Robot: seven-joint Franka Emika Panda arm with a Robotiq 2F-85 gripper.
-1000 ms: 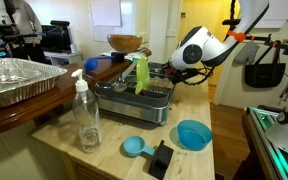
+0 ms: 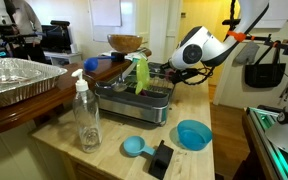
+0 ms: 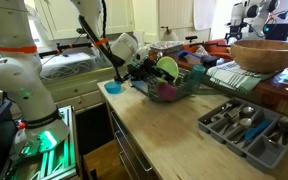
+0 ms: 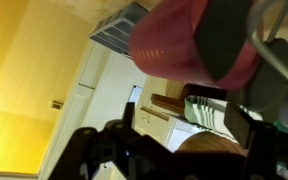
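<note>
A pink-red cup (image 4: 174,45) with a dark inside fills the upper middle of the wrist view. In exterior view 2 the pink cup (image 3: 166,93) is at the near side of the dish rack (image 3: 189,85). My gripper has its dark fingers spread apart, close by the cup; nothing is clearly clamped between them. From exterior view 1, the gripper (image 2: 176,75) is low at the right end of the rack (image 2: 144,105), its tips partly hidden there. A green plate (image 3: 167,70) stands upright in the rack.
Near the sink-side edge are a blue bowl (image 2: 194,135), a blue cup (image 2: 134,146) and a black item (image 2: 161,159). A soap bottle (image 2: 86,117) stands left of them. The utensil tray (image 3: 249,132) lies on the counter, whose middle (image 3: 174,135) is bare.
</note>
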